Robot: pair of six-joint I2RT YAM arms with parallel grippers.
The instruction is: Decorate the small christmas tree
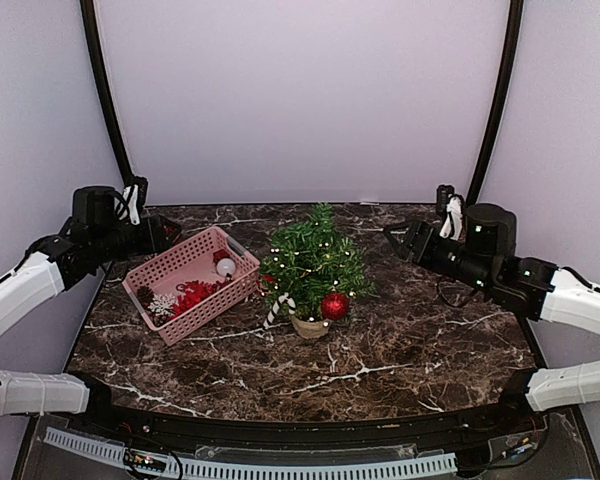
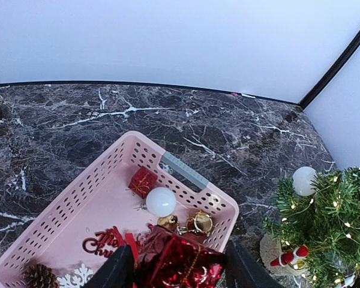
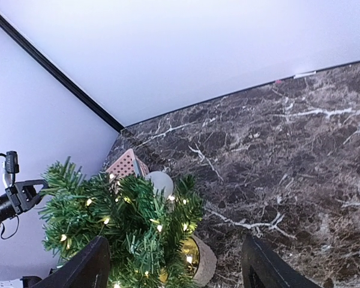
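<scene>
The small lit tree (image 1: 315,260) stands mid-table in a pot, carrying a red ball (image 1: 334,305), a striped candy cane (image 1: 278,308) and a white ball (image 2: 304,180). My left gripper (image 1: 165,232) is raised at the basket's left, shut on a shiny red ornament (image 2: 183,267). The pink basket (image 1: 150,280) holds a white ball (image 1: 225,267), red decorations (image 2: 105,240), a small red gift (image 2: 142,180), a pinecone and a snowflake. My right gripper (image 1: 405,236) is raised right of the tree, open; in its wrist view nothing shows between the fingers.
The dark marble table (image 1: 430,370) is clear in front of and behind the tree and on the right. Pale walls enclose the back and sides.
</scene>
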